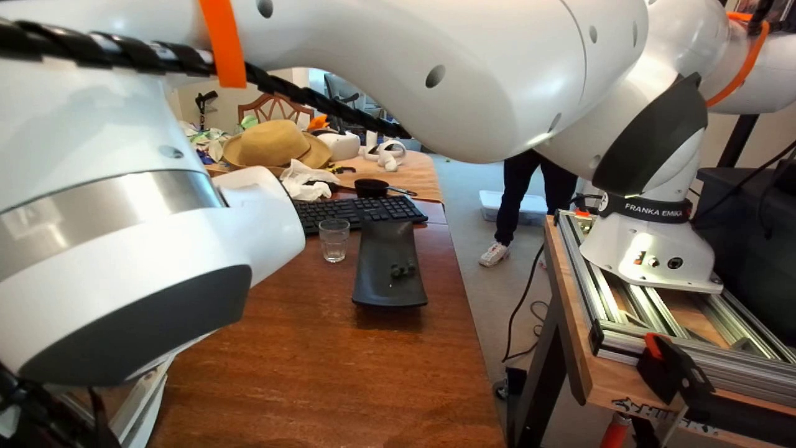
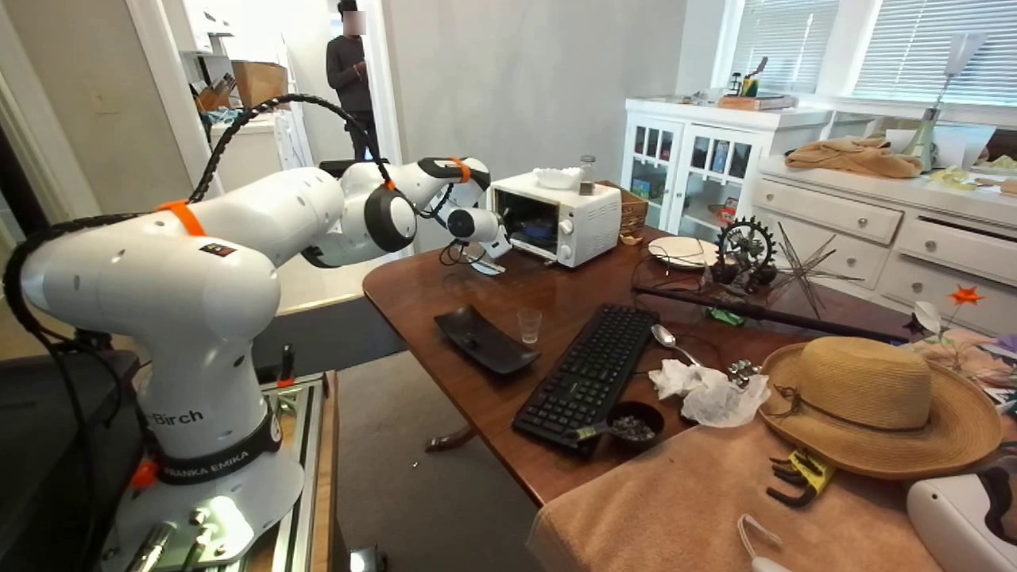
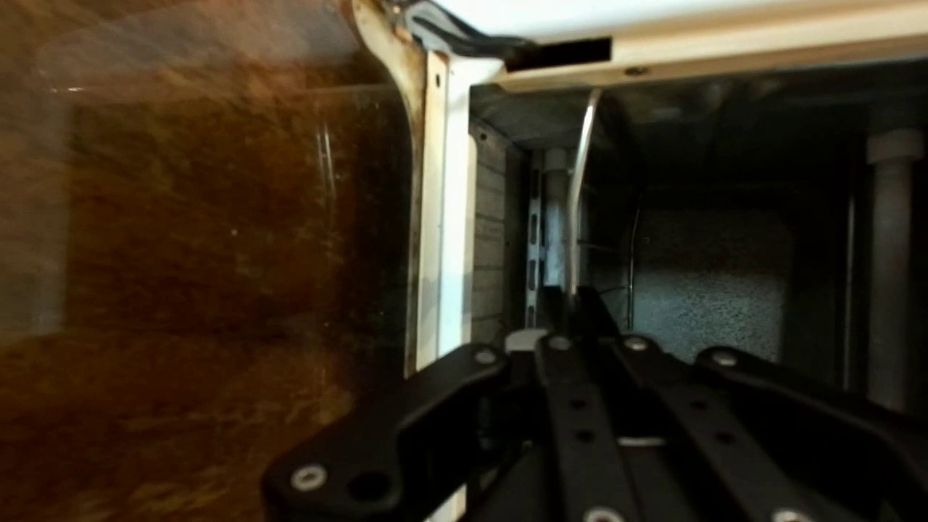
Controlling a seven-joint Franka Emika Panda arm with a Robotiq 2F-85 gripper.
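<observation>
A white toaster oven (image 2: 591,226) stands on the table with its glass door (image 3: 217,235) open. In the wrist view my gripper reaches into the dark oven opening, close to the slotted side wall. A thin metal wire (image 3: 576,200), seemingly part of an oven rack, runs down between its fingertips. The fingers look closed around this wire, though the contact itself is dark and blurred. From outside, the robot hand appears at the oven's front, and its fingertips are hidden in both exterior views.
A black tray (image 1: 388,276) with small dark pieces and a clear glass (image 1: 334,240) stand on the table, beside a black keyboard (image 2: 593,372). A glass jar (image 2: 587,176) and a white dish (image 2: 558,178) sit atop the oven. Bare wood lies before the tray.
</observation>
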